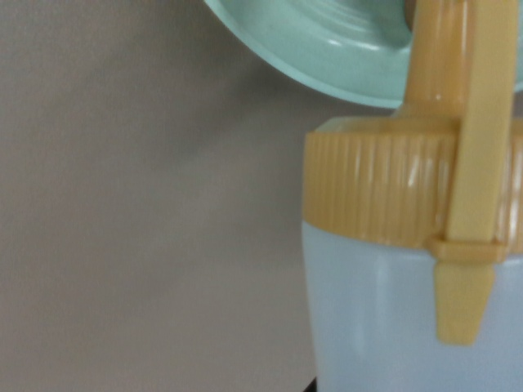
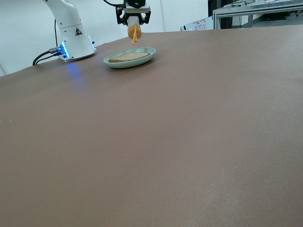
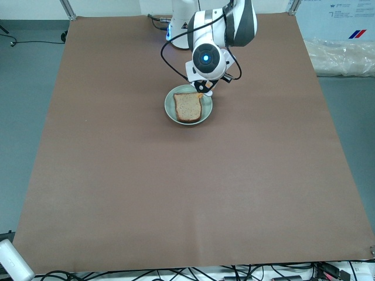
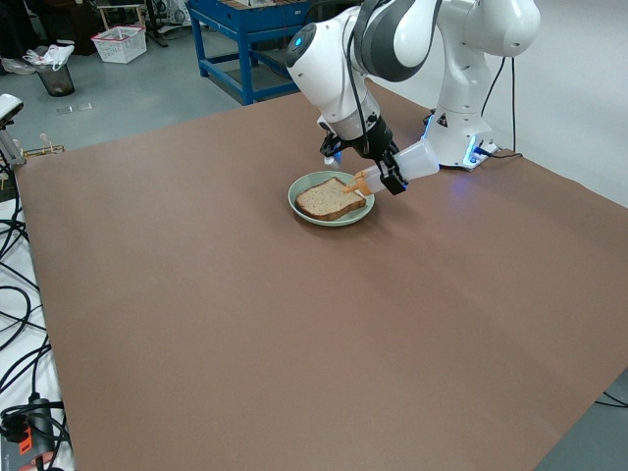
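A slice of bread [image 3: 187,108] lies on a pale green plate [image 3: 170,113] on the brown table. My gripper [image 2: 133,18] is shut on a translucent squeeze bottle [image 4: 413,162] with an orange cap [image 1: 368,180]. The bottle is tilted, its nozzle pointing down over the edge of the plate and bread. In the wrist view the bottle fills the right side and hides most of the bread.
The robot base [image 2: 75,42] stands at the back of the table. The rest of the table [image 3: 193,187] is clear. Cables lie beyond the near edge in the left camera view.
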